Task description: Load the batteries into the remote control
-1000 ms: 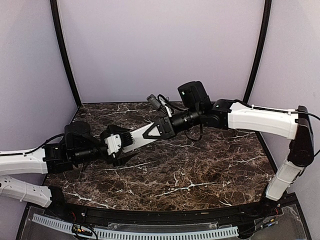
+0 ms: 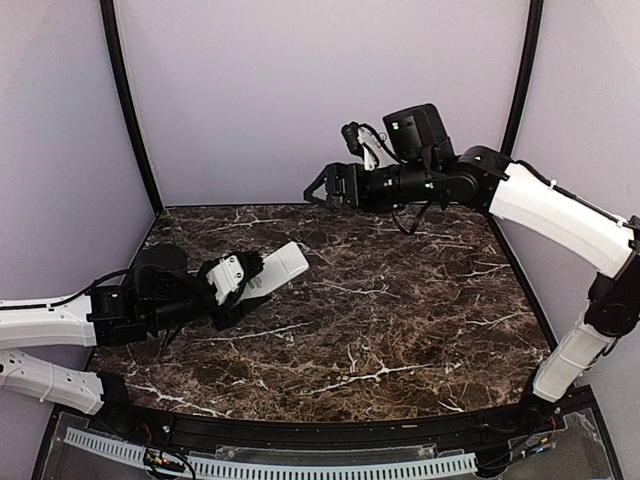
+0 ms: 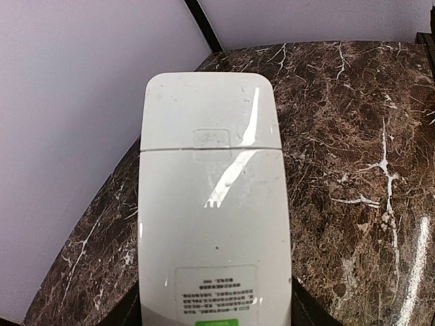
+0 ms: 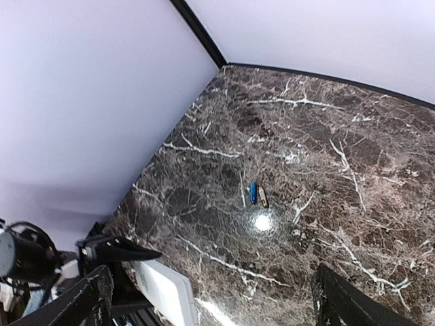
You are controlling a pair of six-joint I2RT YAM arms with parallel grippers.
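The white remote control (image 2: 280,268) is clamped in my left gripper (image 2: 250,285), raised above the table and tilted. Its back fills the middle of the left wrist view, where the battery cover (image 3: 211,112) sits in place with a seam below it; a printed label shows lower down. Beyond and to the right of the remote, my right gripper (image 2: 317,190) stands open and apart from it, with nothing between its wide-spread fingers (image 4: 346,299). Two small batteries, one blue (image 4: 253,193) and one dark with a coppery end (image 4: 263,196), lie side by side on the table.
The dark marbled table (image 2: 400,330) is bare across its middle and right. Pale walls (image 2: 330,100) enclose the back and sides. In the right wrist view, the left arm and remote occupy the lower left corner.
My right gripper was at the remote's far end; it has moved up and away toward the back and is clear of it. The left gripper still holds the remote, barely moved.
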